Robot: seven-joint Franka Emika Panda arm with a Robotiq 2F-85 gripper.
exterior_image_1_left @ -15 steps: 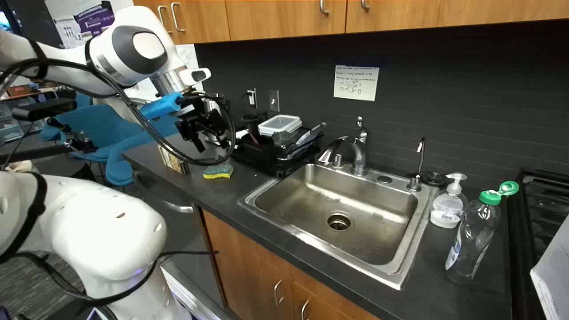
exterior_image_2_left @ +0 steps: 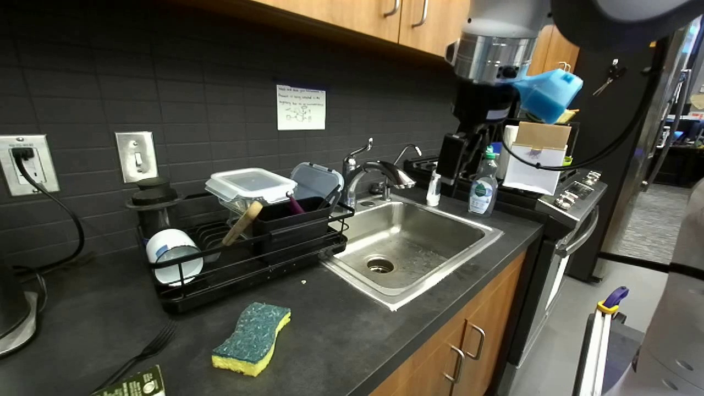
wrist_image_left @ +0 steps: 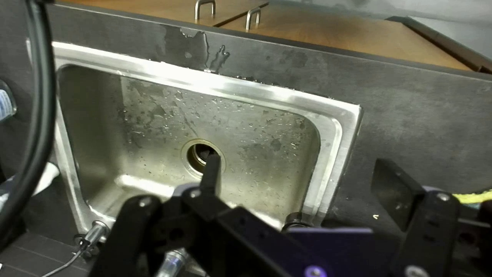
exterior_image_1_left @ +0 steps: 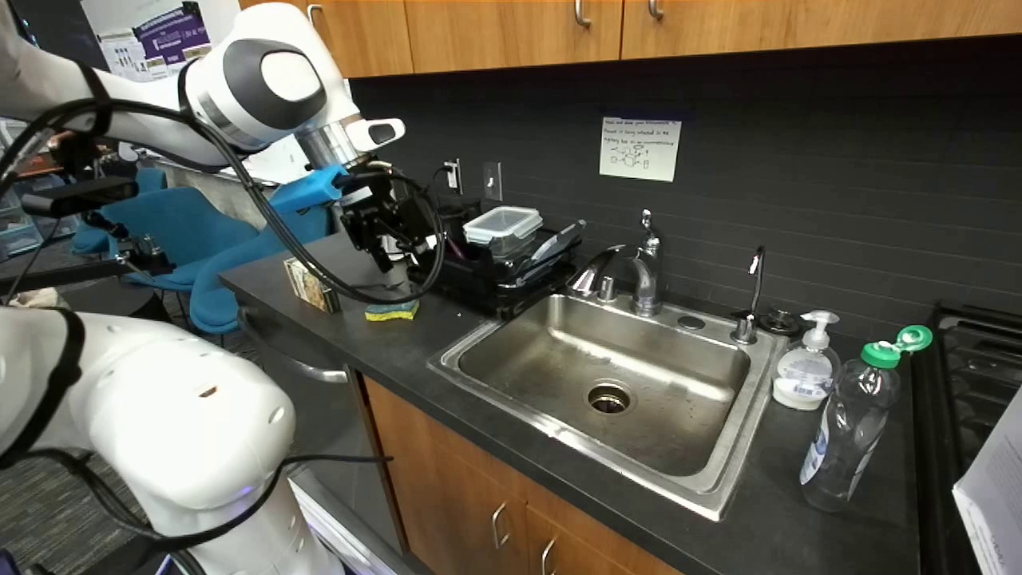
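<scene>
My gripper is open in the wrist view, its two dark fingers wide apart with nothing between them. In exterior view 1 the gripper (exterior_image_1_left: 400,257) hangs above the counter near the dish rack. A green and yellow sponge (exterior_image_2_left: 252,339) lies on the counter left of the sink in exterior view 2; its yellow edge (wrist_image_left: 475,197) shows at the right of the wrist view. The steel sink (exterior_image_1_left: 704,479) is empty, with a few water drops inside. Its faucet (exterior_image_1_left: 643,273) stands behind the basin.
A black dish rack (exterior_image_2_left: 264,270) holds a white mug (exterior_image_2_left: 172,254) and plastic containers. A fork (exterior_image_2_left: 142,353) lies near the sponge. Right of the sink stand a soap pump (exterior_image_1_left: 806,369) and a clear green-capped bottle (exterior_image_1_left: 853,431). Open counter surrounds the sponge.
In exterior view 1 the arm and gripper have shifted a little to the right, toward the dish rack. The sponge and other counter items stay where they were.
</scene>
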